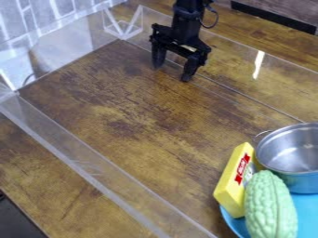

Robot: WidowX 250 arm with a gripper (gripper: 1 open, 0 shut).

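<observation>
A black robot arm with its gripper point(177, 58) is at the top middle of the camera view, low over the far part of the wooden tray floor. Its fingers are dark and small, and they are open. At the lower right lie a metal pot point(289, 163), a yellow box point(235, 178) and a pale green vegetable point(270, 206) on a blue round surface point(233, 222).
Clear plastic walls point(93, 188) border the wooden floor point(130, 116), which is bare across the middle and left. The objects at the lower right are well away from the gripper.
</observation>
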